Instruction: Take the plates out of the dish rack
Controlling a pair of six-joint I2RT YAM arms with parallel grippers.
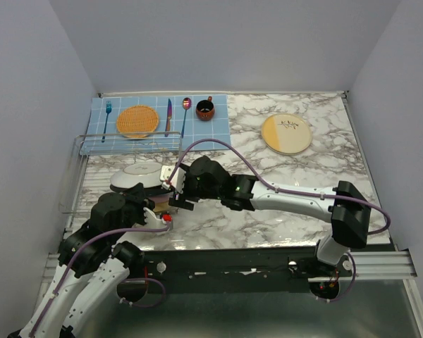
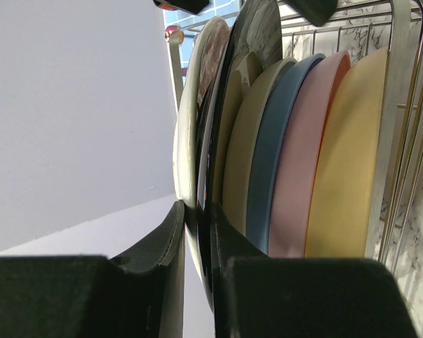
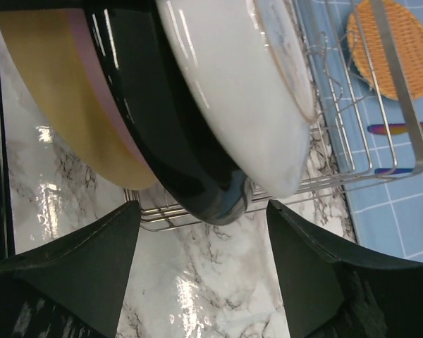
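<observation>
A white plate (image 2: pixel 188 120) and a black plate (image 2: pixel 222 98) stand on edge in the rack (image 2: pixel 384 141). My left gripper is shut on their near edges, with both the white and black rims between its fingers. Beside them, a row of olive, blue, pink and yellow dishes (image 2: pixel 345 148) leans in the same rack. In the right wrist view, my right gripper is open, its fingertips spread on either side of the lower ends of the black plate (image 3: pixel 176 134) and the white plate (image 3: pixel 233 91), without closing on them.
On the blue tiled mat (image 1: pixel 218 130) lie a wicker trivet (image 1: pixel 137 121), a fork, a knife, a spoon and a brown mug (image 1: pixel 205 109). A yellow and cream plate (image 1: pixel 286 134) rests on the marble counter. Around it the counter is mostly clear.
</observation>
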